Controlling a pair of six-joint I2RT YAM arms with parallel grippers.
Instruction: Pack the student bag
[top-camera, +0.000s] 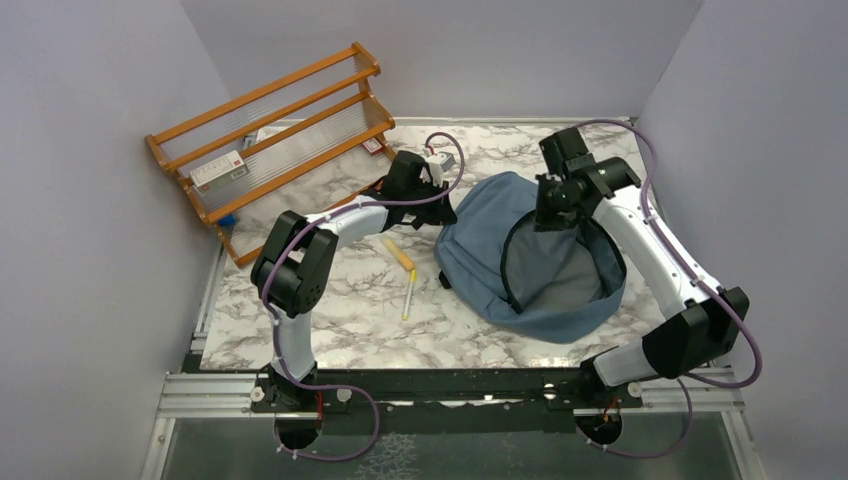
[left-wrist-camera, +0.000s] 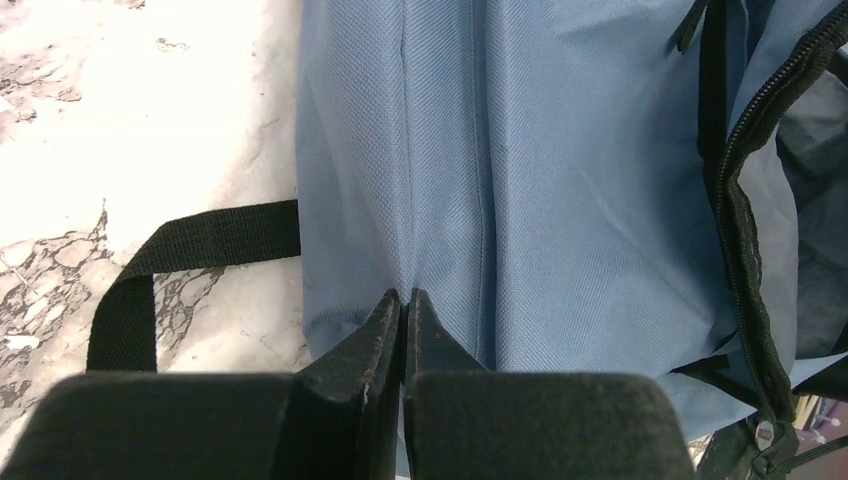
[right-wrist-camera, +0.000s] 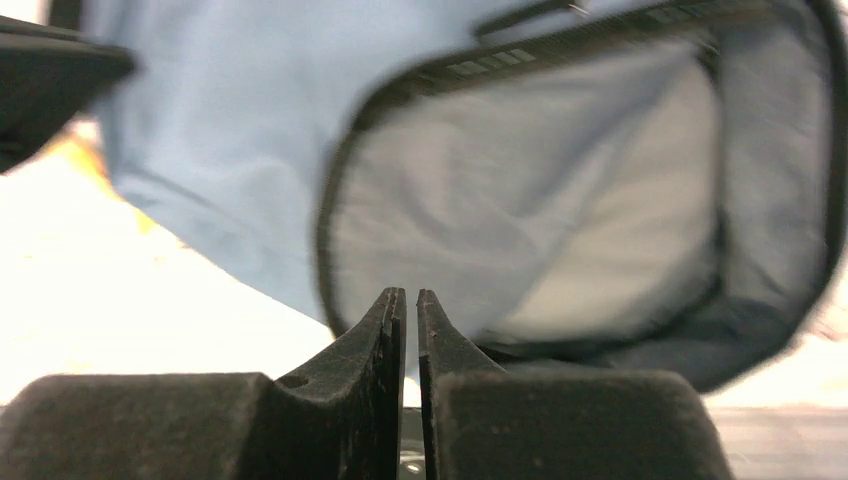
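Observation:
A blue-grey bag (top-camera: 480, 265) lies on the table, its black-zipped mouth spread open and grey lining showing. At its left edge my left gripper is shut on a pinched fold of the blue fabric. A black strap (left-wrist-camera: 225, 238) trails from that side onto the marble. Over the upper part of the bag's mouth hangs my right gripper (top-camera: 553, 222). In the right wrist view its fingertips stand slightly apart with nothing between them, above the blurred grey lining (right-wrist-camera: 430, 200).
An orange-yellow piece (top-camera: 398, 253) and a yellow-white stick (top-camera: 409, 295) lie left of the bag. A tilted wooden rack (top-camera: 270, 85) at the back left holds a white box (top-camera: 218, 171). The front left table is clear.

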